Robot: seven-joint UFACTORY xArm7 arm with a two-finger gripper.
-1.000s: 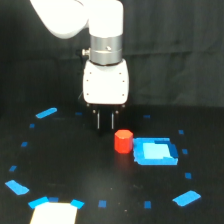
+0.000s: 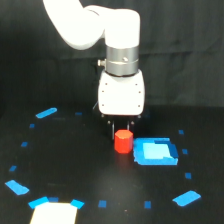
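Observation:
A red block [image 2: 123, 142] stands on the black table near the middle of the camera view, just left of a blue-edged square [image 2: 171, 160] with a pale centre. My white gripper [image 2: 122, 127] points down at the block's upper end. Its two thin dark fingers stand apart, about as wide as the block. Whether they touch it or are behind it is hard to tell, as their lower ends are hidden or blend into the dark background.
Blue tape strips [image 2: 17, 187] and several small blue marks are spread over the black table. A pale square [image 2: 54, 213] is at the front left edge. Much of the table on the left is clear.
My gripper has moved to the right and lower, from left of the red block to right above or behind it. The block has not visibly moved.

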